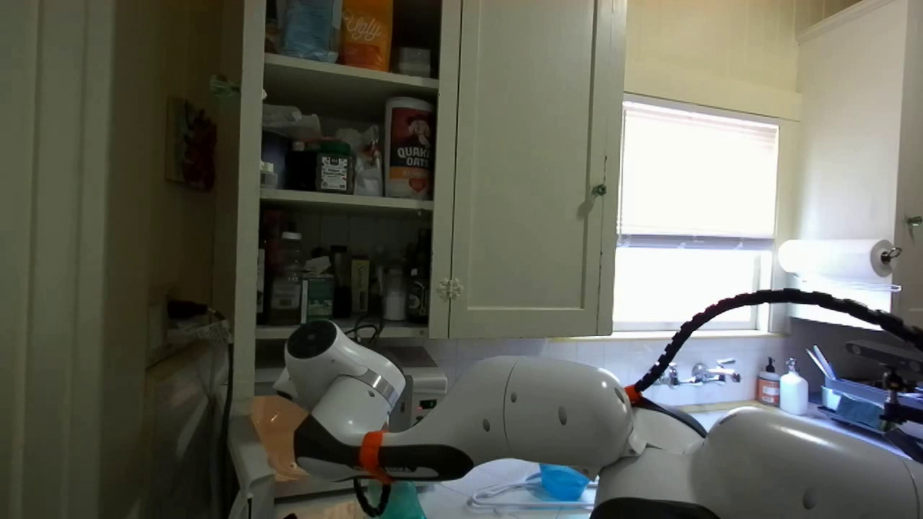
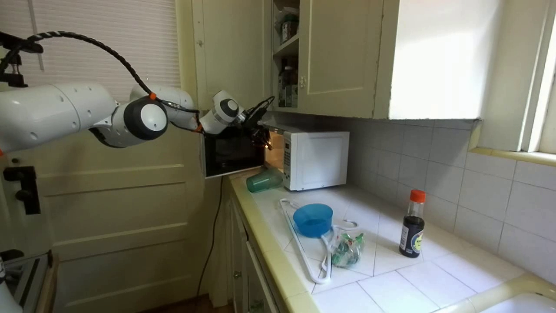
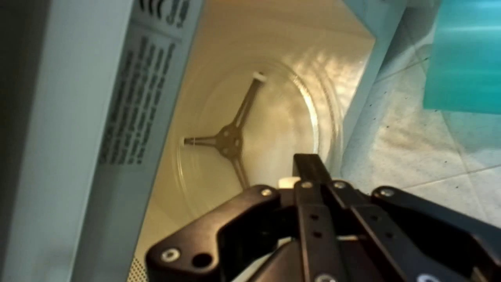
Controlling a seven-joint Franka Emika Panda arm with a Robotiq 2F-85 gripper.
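Note:
My gripper is shut, with nothing showing between its fingers. In the wrist view it is in front of the lit microwave cavity (image 3: 328, 28), where a clear glass turntable (image 3: 277, 122) lies over a three-armed support (image 3: 229, 140). The turntable looks empty. The microwave (image 2: 320, 159) sits at the back of the counter with its door (image 2: 234, 151) swung wide. In exterior view 2 the gripper (image 2: 266, 145) is at the opening, beside the door; whether it touches anything cannot be told. A translucent green cup (image 2: 263, 180) lies on its side before the microwave.
On the counter are a blue bowl (image 2: 312, 220), a white hanger (image 2: 299, 250), a crumpled plastic bag (image 2: 347, 250) and a red-capped bottle (image 2: 412, 227). An upper cabinet (image 1: 528, 173) overhangs the microwave, its left shelves uncovered. Bare tile (image 2: 412, 284) fills the front right.

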